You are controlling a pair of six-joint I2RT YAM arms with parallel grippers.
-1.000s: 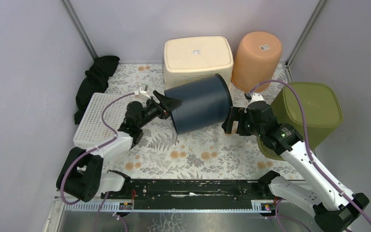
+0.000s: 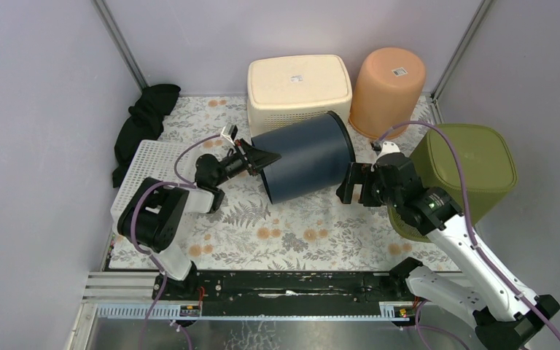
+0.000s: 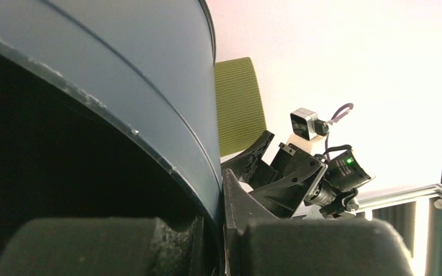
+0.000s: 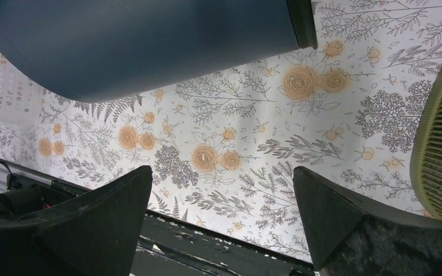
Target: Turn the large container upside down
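Observation:
The large dark blue container (image 2: 306,160) lies on its side, its open end toward the left and its base toward the right. My left gripper (image 2: 262,162) is shut on the wall at that open end. In the left wrist view the fingers (image 3: 239,230) pinch the container's rim (image 3: 132,131), with the dark inside on the left. Just off the base end, my right gripper (image 2: 348,191) stands open. Between its fingers in the right wrist view only the patterned surface shows, and the container (image 4: 149,46) is beyond them at the top.
A cream basket (image 2: 299,80) stands behind the container, beside an orange bin (image 2: 388,87). The olive bin (image 2: 474,160) is right of my right gripper. At left lie a white perforated basket (image 2: 153,157) and a black cloth (image 2: 142,120). The patterned front surface (image 2: 292,244) is free.
My left gripper has moved slightly right and closed onto the rim, its forearm swinging rightward. The container has shifted a little right. The right arm has moved slightly toward the front.

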